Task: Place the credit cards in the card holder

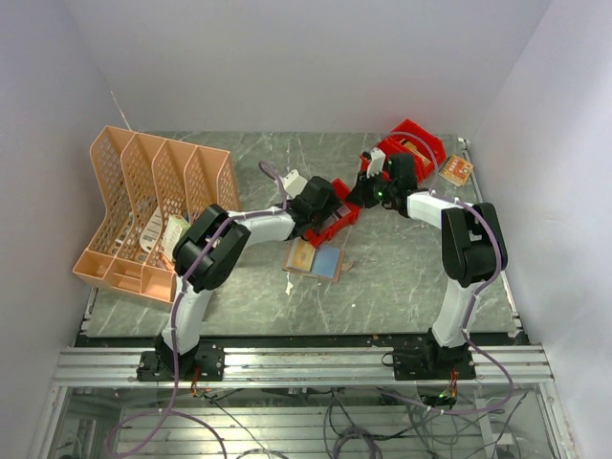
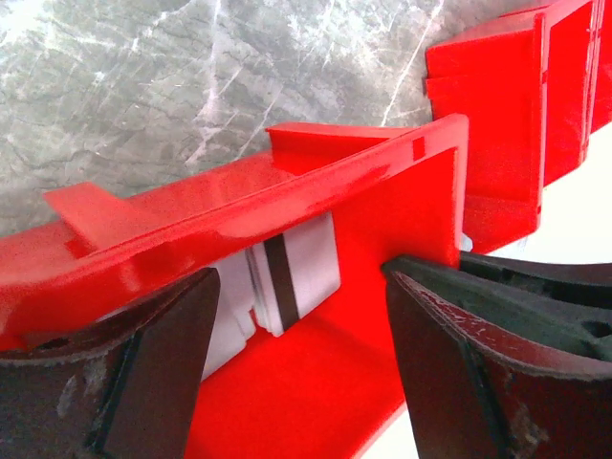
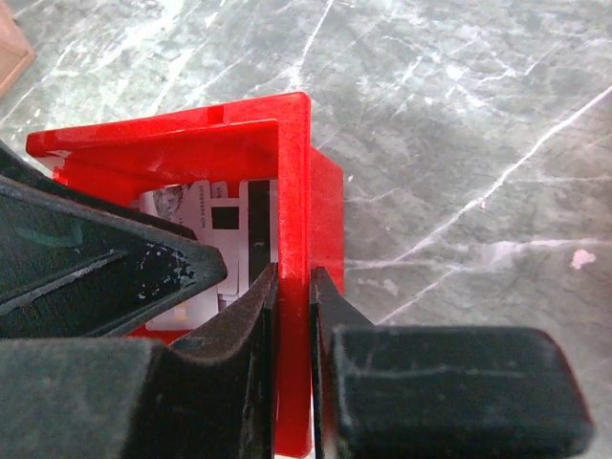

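In the middle of the table stands a red box [image 1: 335, 229]. White cards [image 2: 311, 258] lean inside it, and one shows a dark stripe in the left wrist view. The left gripper is open, one finger on each side of the cards, nothing gripped between them. My right gripper is shut on the box's thin end wall [image 3: 295, 191]. In the top view, a flat brown card holder [image 1: 318, 277] lies just in front of the box, bearing a yellowish card [image 1: 301, 255] and a blue card [image 1: 325, 261].
At the left stands a large peach rack [image 1: 206, 163] with several compartments. More red boxes [image 1: 421, 134] lie at the back right, beside an orange-patterned item [image 1: 457, 170]. The front right of the table [image 1: 402, 287] is clear.
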